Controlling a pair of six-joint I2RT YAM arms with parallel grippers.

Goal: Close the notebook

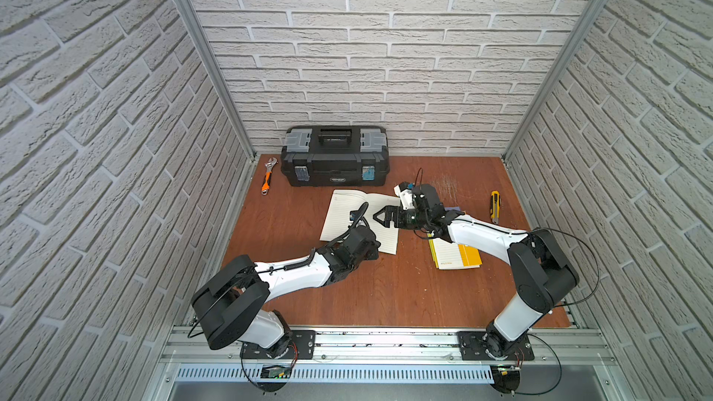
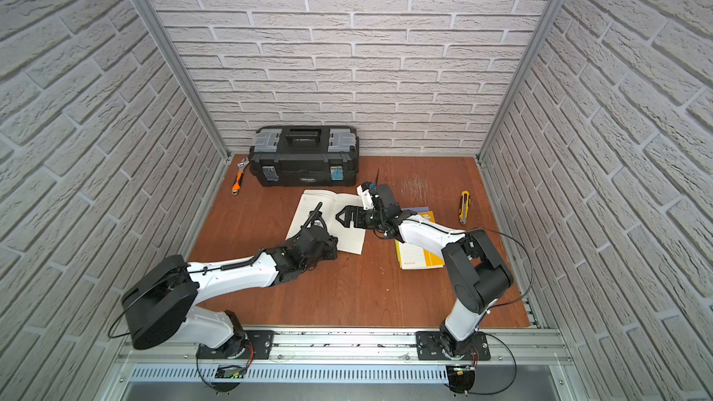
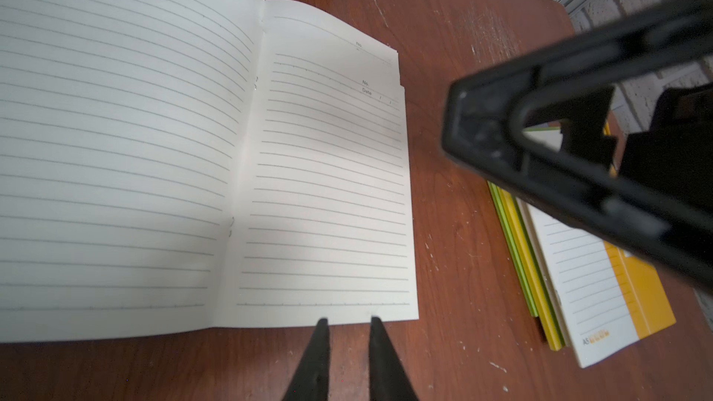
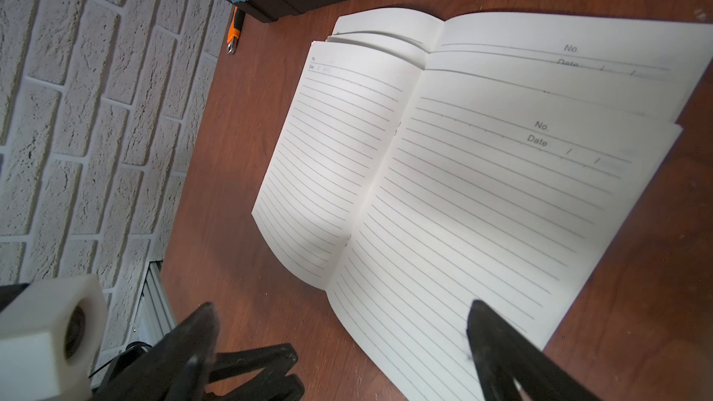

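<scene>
The notebook (image 1: 340, 211) lies open on the table, its lined pages spread to both sides of the fold. In the right wrist view, several sheets of the notebook (image 4: 460, 178) sit out of line along the far edge. My left gripper is near the notebook's front edge, its fingertips a small gap apart with nothing between them. Over the right-hand pages is my right gripper, open wide and empty. The arms hide part of the pages from above.
Behind the notebook stands a black toolbox (image 1: 334, 167). A stack of notebooks (image 1: 453, 254) lies under the right arm. An orange wrench (image 1: 267, 176) is at far left, and a yellow cutter (image 1: 494, 206) at far right. The front of the table is clear.
</scene>
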